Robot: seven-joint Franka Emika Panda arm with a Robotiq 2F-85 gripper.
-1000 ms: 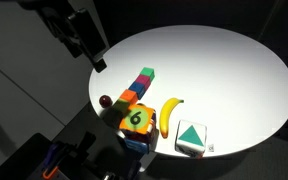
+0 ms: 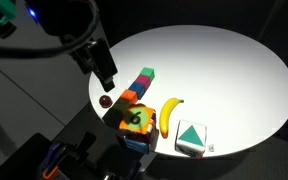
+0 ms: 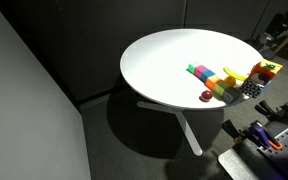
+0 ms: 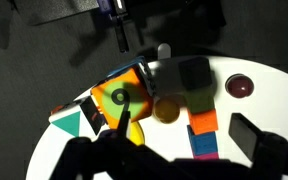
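Note:
My gripper is open above the round white table, and nothing is held between its fingers. In the wrist view, a row of coloured blocks [image 4: 202, 143] lies partly in the gap between the fingers, below them. Just left of that row sits an orange-and-green number cube [image 4: 122, 98]. A yellow banana [image 2: 170, 116] lies right of that cube in exterior view 1, partly hidden by a finger in the wrist view. The white cube with a green triangle [image 2: 192, 137] stands near the table edge. A dark red ball [image 4: 239, 86] rests beyond the blocks.
The white table [image 2: 229, 75] is bare over its far and right parts. A small round orange item [image 4: 166, 108] lies between the number cube and the blocks. Dark floor and hardware surround the near table edge.
The arm has come down and a little to the right in exterior view 1, toward the blocks and number cube. The number cube now looks darker. The objects have not moved.

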